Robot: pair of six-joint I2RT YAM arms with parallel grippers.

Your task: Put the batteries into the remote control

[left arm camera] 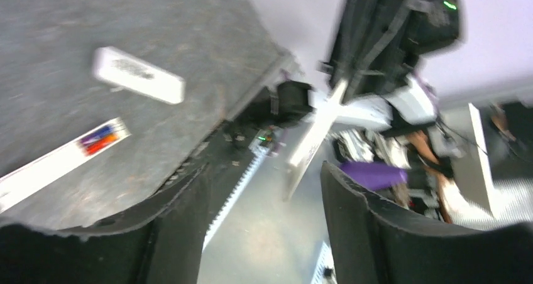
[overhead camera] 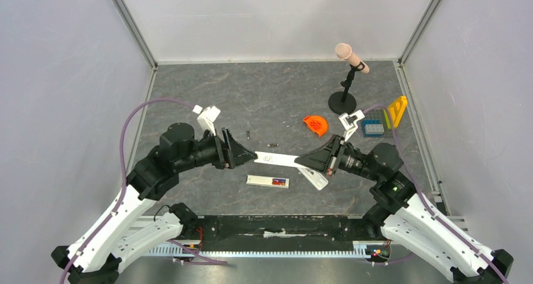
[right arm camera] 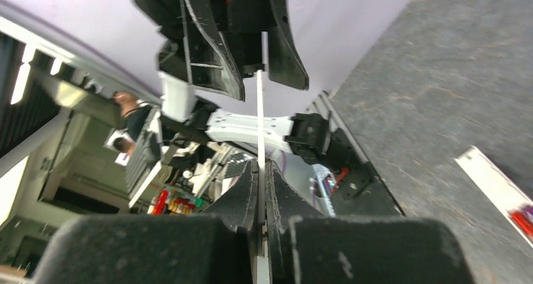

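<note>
A long flat white strip [overhead camera: 276,159] with small dark marks hangs level above the table; I cannot tell which part of the remote it is. My right gripper is shut on its right end. My left gripper stands open at the other end, its fingers [left arm camera: 182,215] clear of the strip on both sides. On the table below lie a white piece with red and blue at one end [overhead camera: 268,181] and another white slab [overhead camera: 315,180], partly hidden by the right gripper. Two small dark cylinders, seemingly batteries [overhead camera: 272,145] [overhead camera: 247,134], lie farther back.
An orange scoop-like piece [overhead camera: 316,125] lies right of centre. Behind it a black stand [overhead camera: 342,102] holds a pinkish cylinder. Blue [overhead camera: 373,128] and yellow [overhead camera: 397,110] items sit at the right edge. The back left of the table is bare.
</note>
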